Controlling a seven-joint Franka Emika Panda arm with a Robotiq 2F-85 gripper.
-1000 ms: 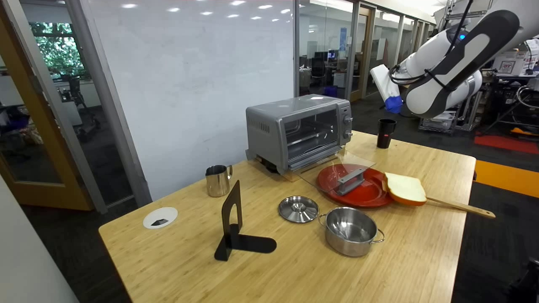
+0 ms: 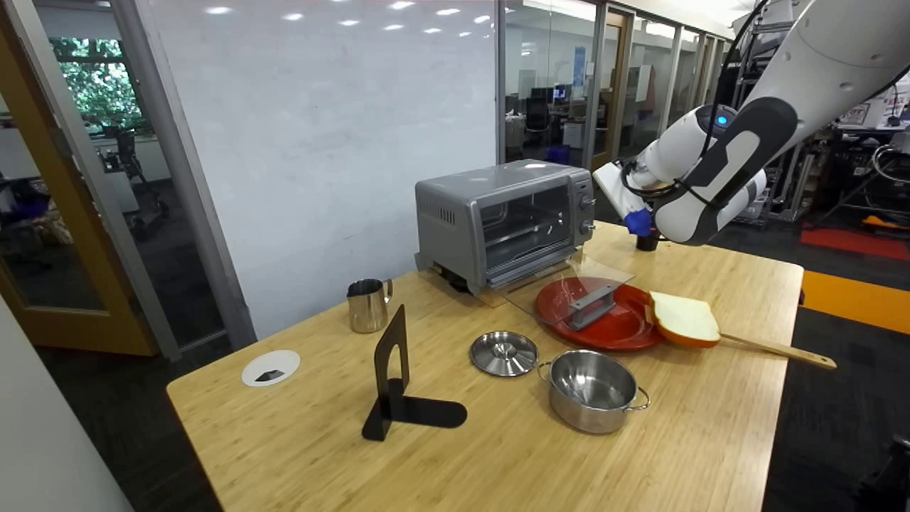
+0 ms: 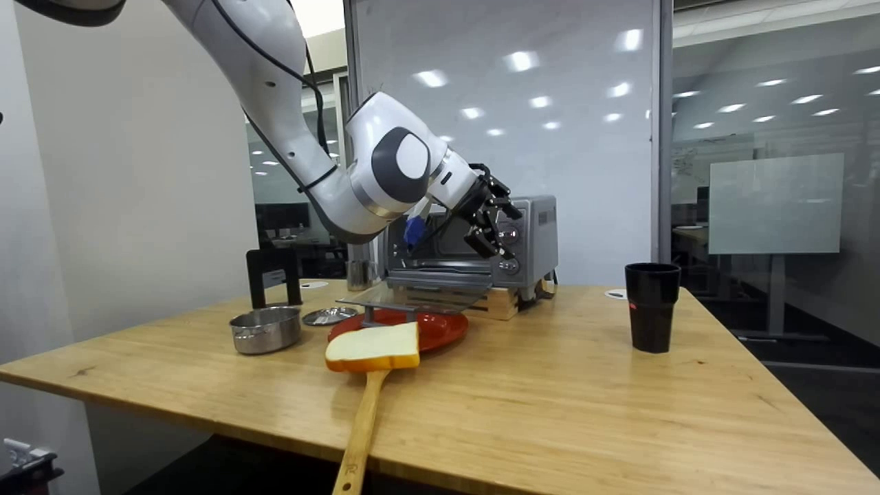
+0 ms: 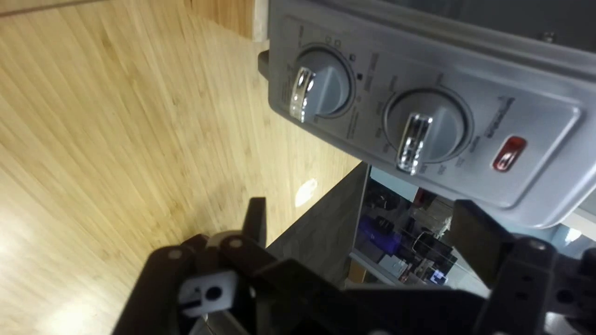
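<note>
My gripper is open in the wrist view, its two dark fingers wide apart with nothing between them. Ahead of it is the control panel of the grey toaster oven point(image 4: 357, 128), with a lower knob point(image 4: 324, 86), an upper temperature knob point(image 4: 430, 131) and a red light point(image 4: 509, 153). A gap shows between the fingertips and both knobs. In exterior view 2 the gripper point(image 3: 504, 224) hangs in front of the knob side of the oven point(image 3: 540, 239). Its door is open; its clear pane juts out at the bottom. In exterior view 1 the arm hides the fingers.
A red plate point(image 2: 627, 328) under a grey handle point(image 2: 589, 308), a bread slice point(image 2: 687, 320) on a wooden spatula point(image 2: 780, 348), a pot point(image 2: 593, 392) and lid point(image 2: 503, 353) sit before the oven. A black cup point(image 3: 652, 309) stands apart; the table around it is clear.
The arm has come lower and leftward in exterior view 1, closer to the oven's knob side. It now covers most of the black cup there. The objects on the table have not moved.
</note>
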